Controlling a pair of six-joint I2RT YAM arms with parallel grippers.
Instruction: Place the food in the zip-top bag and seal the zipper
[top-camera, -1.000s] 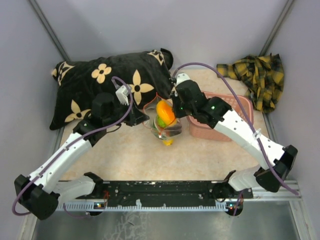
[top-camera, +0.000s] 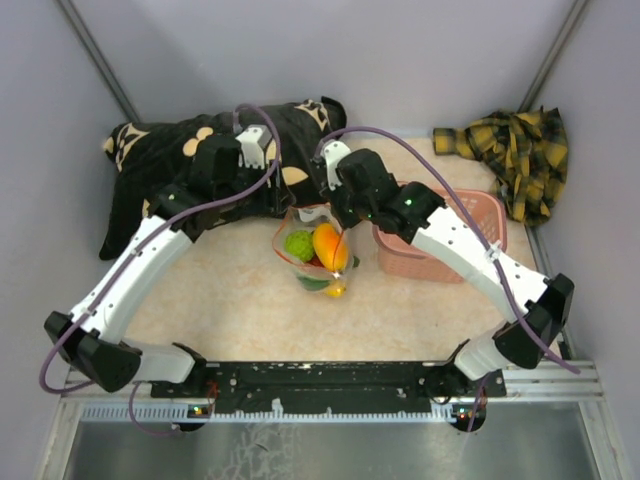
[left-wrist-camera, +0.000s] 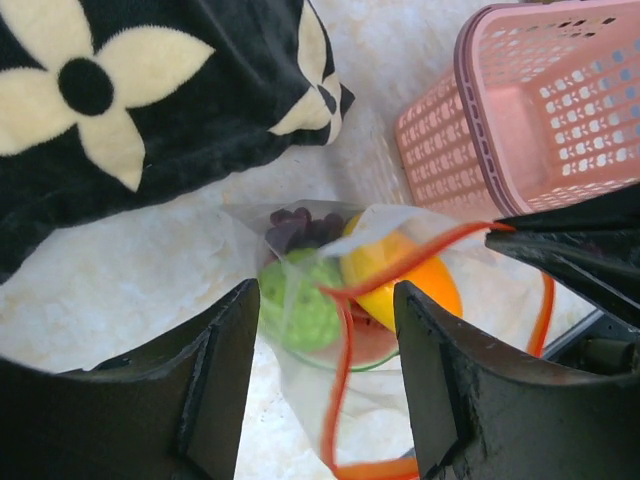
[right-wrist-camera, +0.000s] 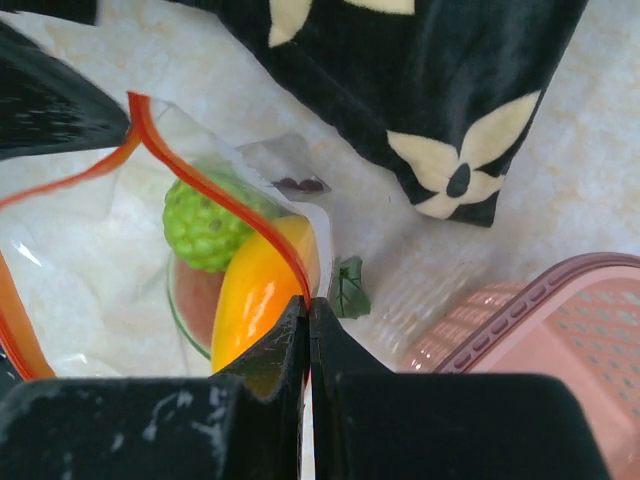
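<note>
The clear zip bag (top-camera: 309, 279) with a red-orange zipper rim hangs with its mouth spread between my grippers. Inside lie a green bumpy fruit (right-wrist-camera: 212, 225), an orange-yellow mango-like fruit (right-wrist-camera: 262, 290) and dark grapes (left-wrist-camera: 300, 229). A yellow item (top-camera: 335, 290) shows at the bag's lower end. My right gripper is shut, with the thin bag rim caught at its tips. My left gripper stands open; a corner of the zipper rim (left-wrist-camera: 343, 296) shows between its fingers. Whether they touch the film is unclear.
A pink basket (top-camera: 436, 262) stands close to the right of the bag, partly under my right arm. Behind lies a black floral cushion (top-camera: 190, 150). A yellow-black checked cloth (top-camera: 520, 155) rests at the back right. The table's front left is clear.
My left gripper has moved right and away from the table's front, toward the bag's mouth. The right one has shifted left. The mango-like fruit sits lower and more upright beside the green one.
</note>
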